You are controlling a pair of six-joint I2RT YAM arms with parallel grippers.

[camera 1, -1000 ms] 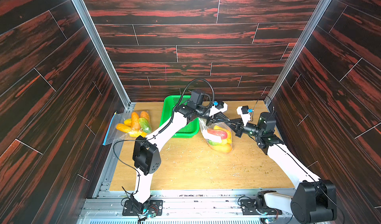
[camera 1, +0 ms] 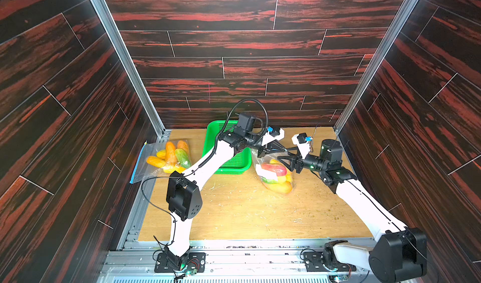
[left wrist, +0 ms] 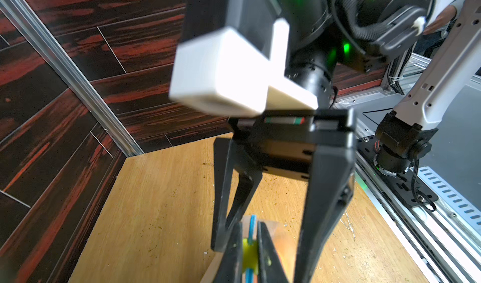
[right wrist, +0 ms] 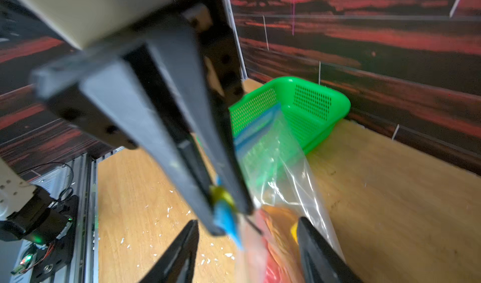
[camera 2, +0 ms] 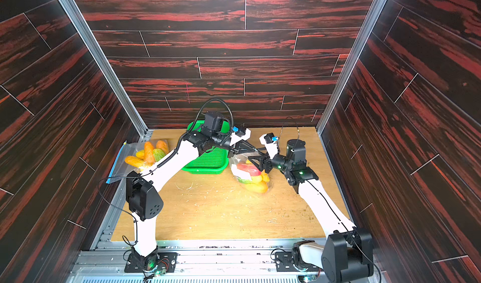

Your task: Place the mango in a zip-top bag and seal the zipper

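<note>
A clear zip bag of mangoes (camera 1: 275, 180) stands on the table under both grippers. My left gripper is shut on the bag's blue zipper strip (left wrist: 252, 222), where a yellow slider shows between the fingers. My right gripper is open around the same spot, just to the right of the left one, its fingers either side of the left fingers in the wrist views. In the right wrist view the bag's clear top (right wrist: 280, 162) rises behind the left gripper.
A green basket (camera 1: 225, 167) sits behind the bag, under the left arm. A second bag of mangoes (camera 1: 170, 155) lies at the table's left. The front of the table is bare apart from small scraps.
My right gripper has shifted left and slightly forward toward the left gripper, and its fingers now stand spread. The left gripper has moved slightly left since a second ago.
</note>
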